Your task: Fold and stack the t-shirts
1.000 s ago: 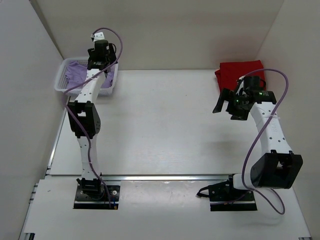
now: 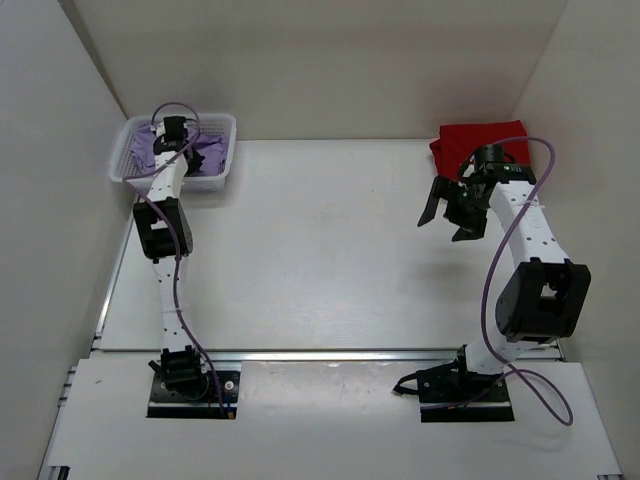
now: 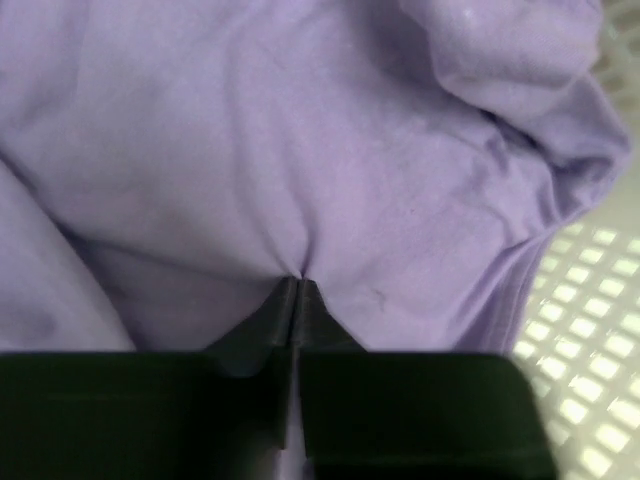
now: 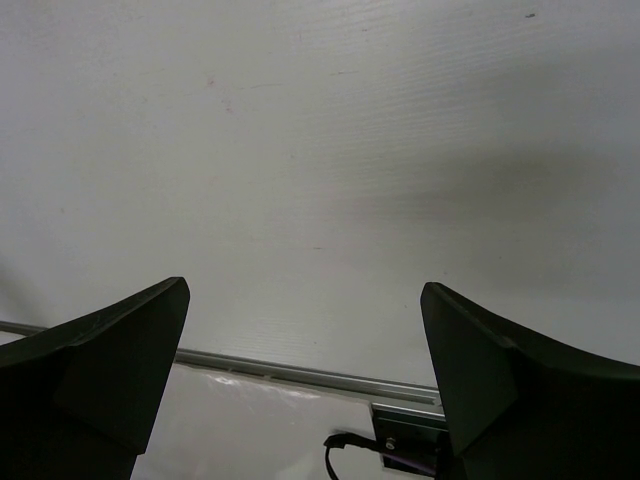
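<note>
A white basket (image 2: 226, 150) at the back left holds crumpled purple shirts (image 2: 210, 150). My left gripper (image 2: 172, 150) is down inside it; in the left wrist view its fingertips (image 3: 286, 300) are shut on the purple fabric (image 3: 200, 140), which puckers where they meet. A folded red shirt pile (image 2: 470, 137) lies at the back right. Just in front of it my right gripper (image 2: 446, 212) stands open above the table, with bare surface between its fingers in the right wrist view.
The middle and front of the white table (image 2: 310, 250) are clear. Walls stand close at the back and both sides. A metal rail (image 2: 310, 355) runs along the table's front edge.
My left gripper has moved left and down into the basket, among the purple shirts. The right arm has shifted slightly left, still open.
</note>
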